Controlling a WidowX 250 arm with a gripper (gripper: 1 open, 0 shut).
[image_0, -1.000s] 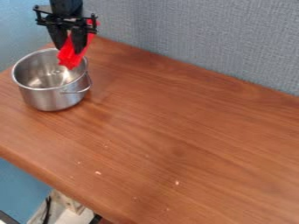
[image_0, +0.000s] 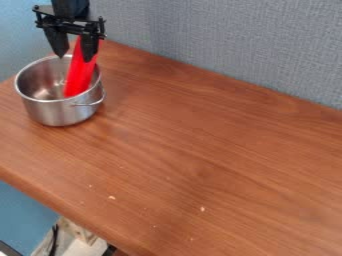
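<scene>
A steel pot (image_0: 47, 108) with a wire handle stands at the left of the wooden table. An elongated red object (image_0: 80, 70) is in the pot, leaning upright on its right side, its top rising above the rim just below my gripper (image_0: 72, 40). The black gripper hangs over the pot at the top left; whether its fingers touch the red object is hard to tell.
The wooden table (image_0: 214, 160) is clear across the middle and right. A grey fabric wall (image_0: 241, 40) runs along the back. A blue surface lies beyond the table's left edge.
The red object has moved down into the pot and stands more upright. My gripper has shifted slightly left, and its fingers appear farther apart.
</scene>
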